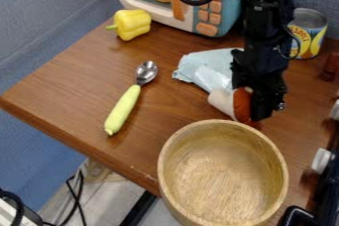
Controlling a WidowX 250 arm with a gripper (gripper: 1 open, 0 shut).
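Note:
My black gripper (252, 101) is low at the right of the table, over an orange-red object with a white part (228, 101), just behind the wooden bowl (185, 170). The gripper covers much of that object, so whether its fingers are closed on it is unclear. A pale blue cloth (205, 66) lies left of the gripper. A spoon with a yellow handle (123, 106) rests on the left of the table.
A toy microwave (219, 17) with a yellow pepper (130, 24) beside it stands at the back. A can (304, 34) and small bottle (331, 66) are at the right. The table's left is mostly clear.

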